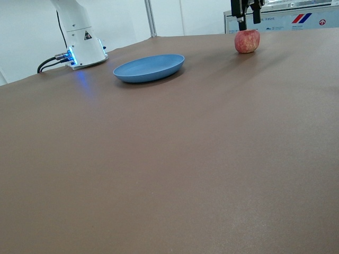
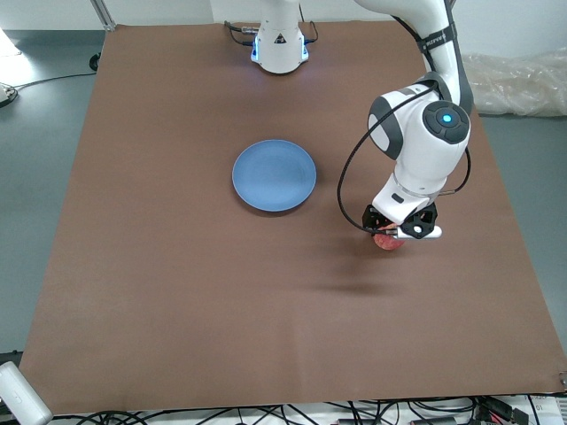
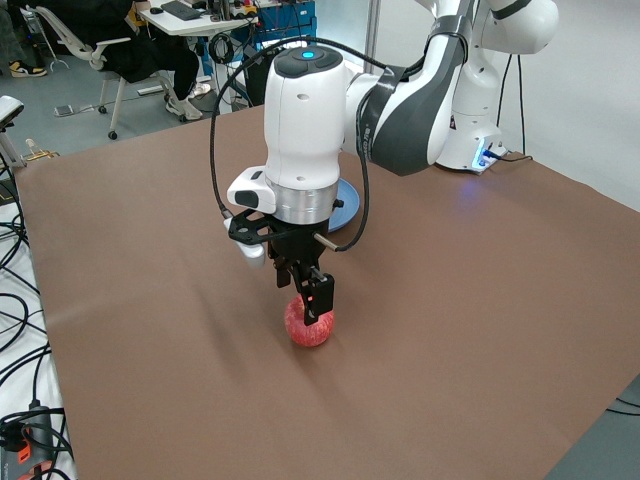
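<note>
A red apple [image 1: 247, 41] stands on the brown table [image 2: 221, 310]. My black gripper [image 1: 248, 17] hangs just over it in the top view, its two fingers apart. In the right view the gripper [image 3: 305, 298] partly covers the apple [image 3: 308, 325]; in the left view only part of the apple [image 2: 388, 242] shows below it. A blue plate [image 2: 274, 174] lies flat and empty, to the left of the apple in the left view.
The white arm base [image 2: 279, 40] stands at the table's back, with cables. The middle and near part of the table are bare. More cables [image 2: 390, 409] run beyond the near edge.
</note>
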